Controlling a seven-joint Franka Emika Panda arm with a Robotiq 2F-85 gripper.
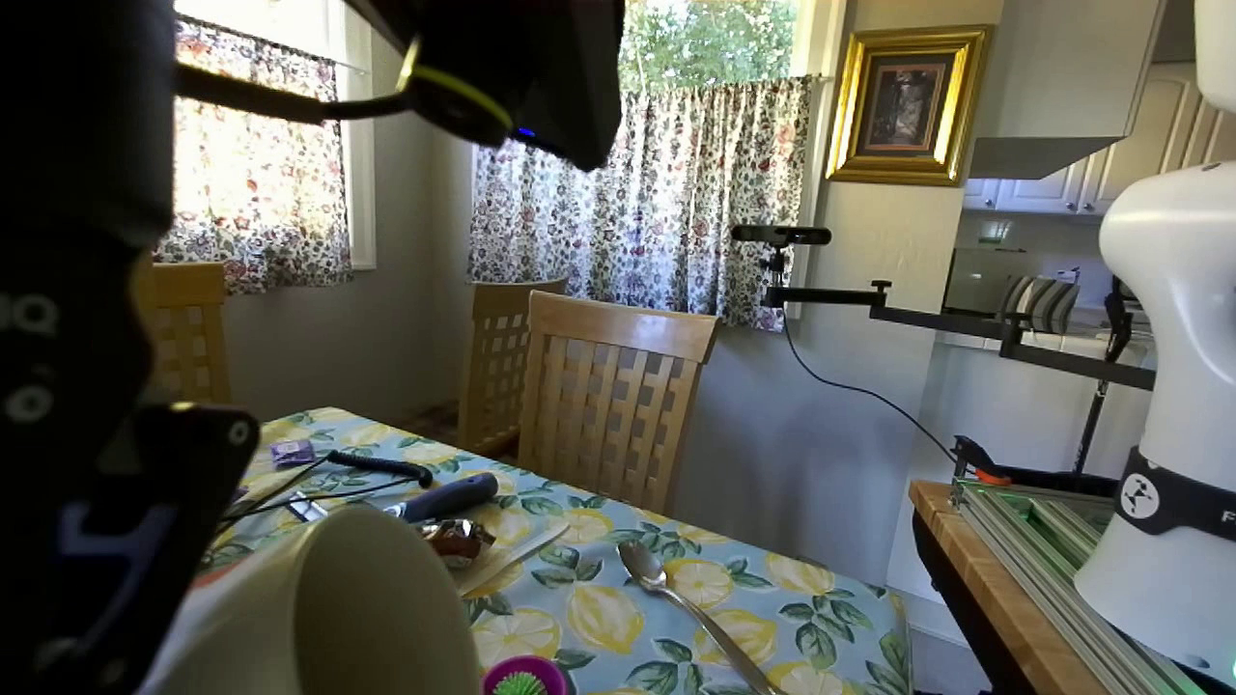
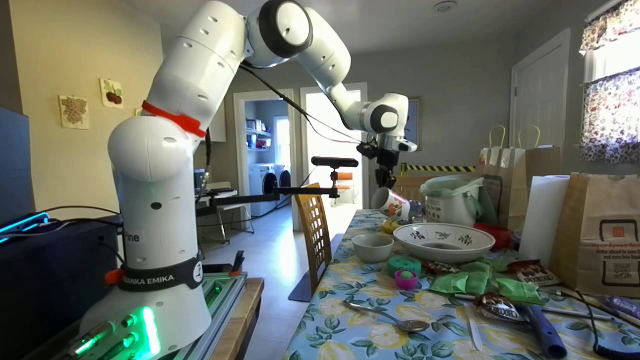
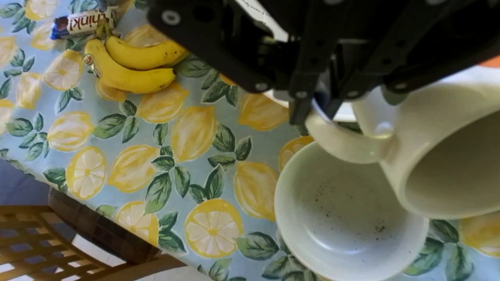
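A white mug with a red flower print is held in the air, tipped on its side with its mouth facing the camera side. In the wrist view the mug is at the right, its curved handle running up between the fingers of my gripper, which is shut on that handle. Partly beneath the mug stands a white bowl on the tablecloth, with small dark specks inside. Close to the camera, the mug's rim and body fill the lower left of exterior view 1.
Bananas and a snack bar lie on the lemon-print cloth. A large patterned bowl, a lidded bin, paper bags, green packets and a spoon crowd the table. Cloth left of the bowl is clear in the wrist view.
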